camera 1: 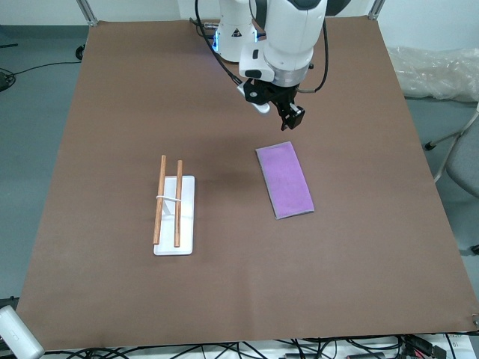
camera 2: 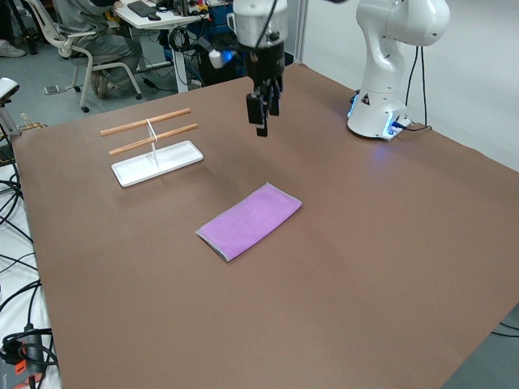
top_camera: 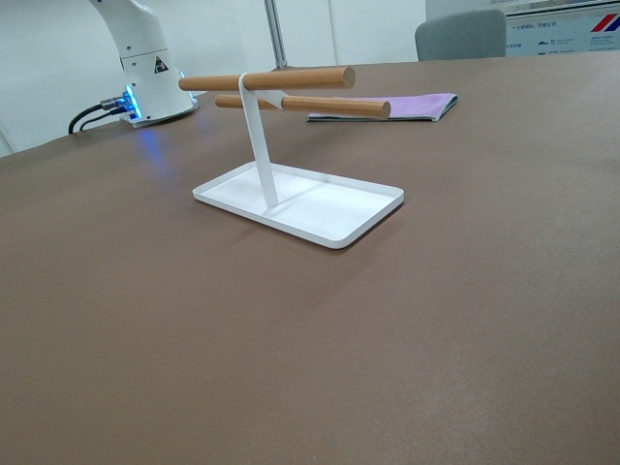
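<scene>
The black gripper [camera 1: 289, 120] of the white arm hangs over the table, beyond the purple cloth in the left view; in the right view the gripper [camera 2: 262, 126] is above and right of the rack. Whether the gripper is open or shut is unclear. The rack, a white tray [camera 1: 185, 231] [camera 2: 177, 160] with two wooden bars [top_camera: 281, 81], stands on the table. The folded purple cloth [camera 1: 284, 181] [top_camera: 407, 107] [camera 2: 248, 219] lies beside it, apart.
The brown table [camera 1: 120, 269] is otherwise clear. The arm's white base [camera 2: 377, 113] stands at one edge. Cables and equipment run along another edge, outside the tabletop. A grey chair [top_camera: 460, 37] stands beyond the table.
</scene>
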